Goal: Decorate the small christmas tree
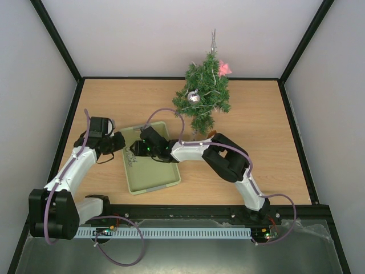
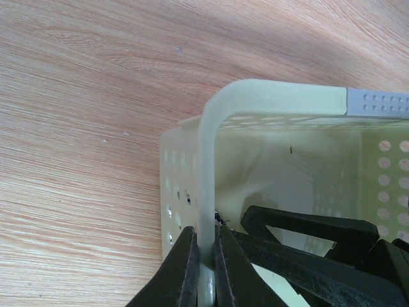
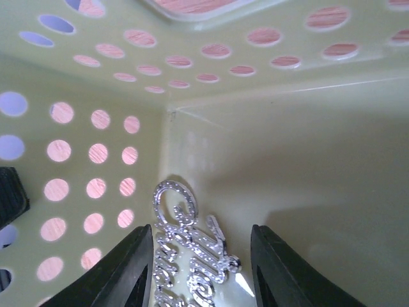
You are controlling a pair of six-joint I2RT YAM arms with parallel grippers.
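Observation:
A small green Christmas tree [image 1: 202,94] stands at the back of the table, bearing a silver ball [image 1: 194,97] and a pink ornament [image 1: 224,68]. My left gripper is shut on the rim of the pale green basket [image 2: 268,96] at its left side. Inside that basket, close to a corner, lies a silver glittery ornament [image 3: 192,240] with curled shapes. Over it, my right gripper has its fingers parted, one on each side of the ornament's lower part in the right wrist view. Nothing is gripped there. The ornament's bottom end is cut off by the frame.
Perforated basket walls [image 3: 96,153] rise close beside the right gripper. The rest of the basket floor [image 1: 151,177] looks empty. Bare table [image 1: 262,142] lies open to the right of the tree.

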